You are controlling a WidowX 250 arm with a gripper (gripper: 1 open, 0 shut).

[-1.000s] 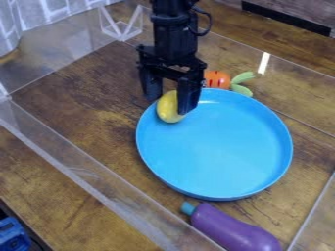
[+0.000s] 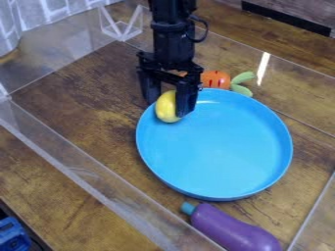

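Observation:
A black gripper [image 2: 169, 90] hangs over the upper left rim of a blue plate [image 2: 214, 152], its fingers reaching down around a small yellow object [image 2: 167, 110] that lies on the plate. The fingers look part open; whether they touch the yellow object cannot be told.
An orange carrot-like toy [image 2: 214, 79] with green leaves lies behind the plate. A purple eggplant toy [image 2: 229, 225] lies in front of it. A clear plastic edge runs along the left, with bare wooden surface [image 2: 72, 113] between it and the plate.
The gripper's fingers look slightly closer together around the yellow object than a second ago. The plate and the other toys have not moved.

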